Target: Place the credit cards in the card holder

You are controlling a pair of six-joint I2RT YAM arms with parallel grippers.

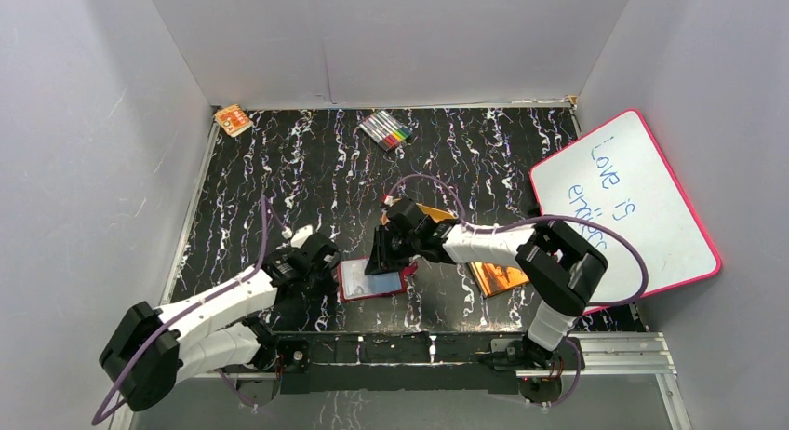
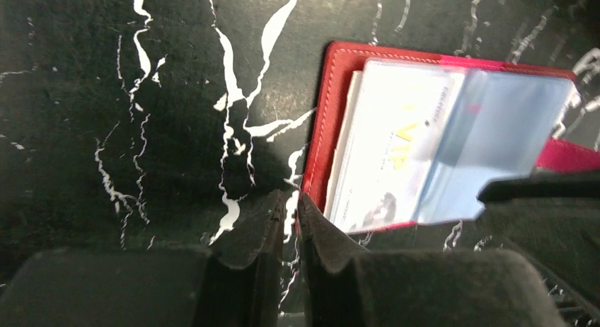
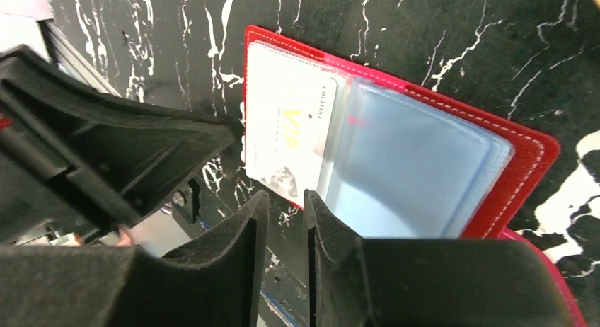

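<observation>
The red card holder (image 1: 372,297) lies spread on the table between both grippers. A white card (image 3: 286,139) with yellow "VIP" letters sits under the clear sleeve on its left half. The blue-tinted clear sleeve (image 3: 414,157) on the right half shows no card. In the left wrist view my left gripper is slightly open just off the holder's red left edge (image 2: 320,129), nothing held. My right gripper stands narrowly open above the card's lower end, apparently holding nothing. Its dark finger (image 2: 545,189) partly hides the holder's lower right in the left wrist view.
A yellow-orange item (image 1: 435,212) lies behind the right wrist, partly hidden. An orange picture (image 1: 502,277) lies under the right arm. Markers (image 1: 386,130), an orange packet (image 1: 234,120) and a whiteboard (image 1: 623,207) stand farther off. The back left table is clear except for the orange packet.
</observation>
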